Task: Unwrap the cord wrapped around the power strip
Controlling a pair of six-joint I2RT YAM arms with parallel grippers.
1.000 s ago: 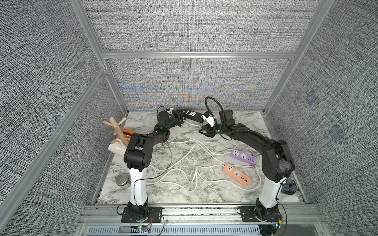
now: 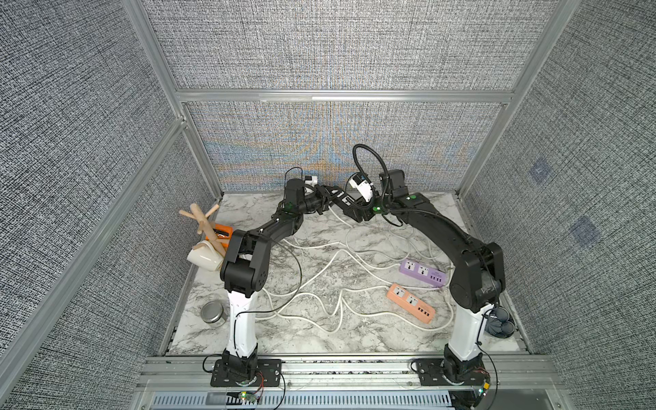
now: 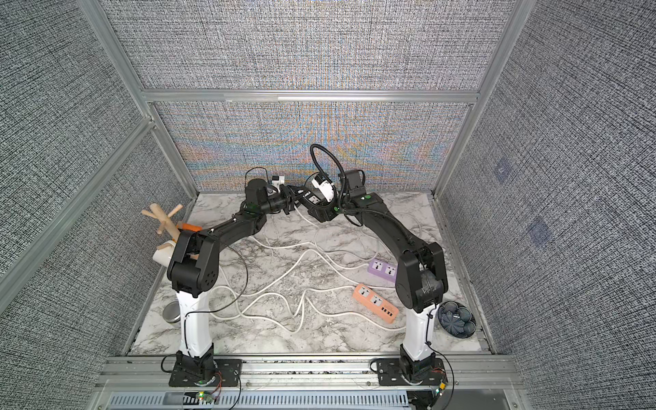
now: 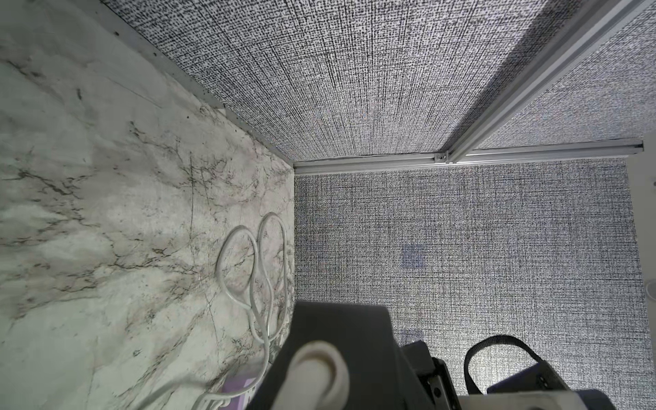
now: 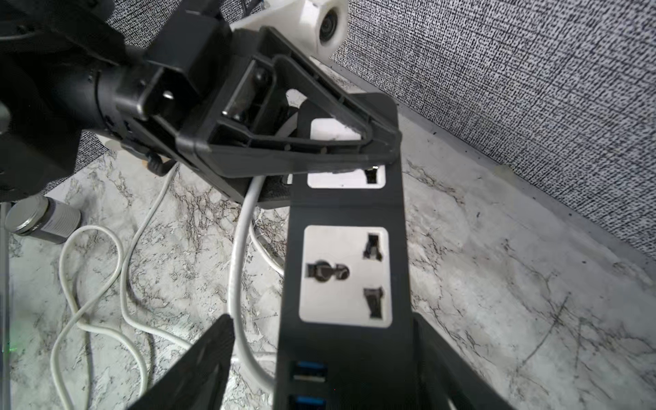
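My left gripper [image 2: 321, 198] holds a black power strip [image 5: 348, 266] in the air near the back wall, shut on its upper end in the right wrist view. A white cord [image 5: 240, 287] hangs along the strip's left side and passes behind the left fingers. My right gripper [image 3: 311, 198] is at the strip's other end; in the right wrist view its blurred fingers stand part open on either side of the strip's lower end. Whether they touch it cannot be made out.
On the table lie a purple strip [image 2: 423, 273] and an orange strip [image 2: 410, 300] among loose white cords [image 2: 328, 294]. Cup with wooden rack [image 2: 203, 254] stands at left, a jar [image 2: 212, 311] front left, a dark round tray [image 3: 456, 319] front right.
Since about a second ago my right gripper has moved up. My left arm has lifted slightly with the strip.
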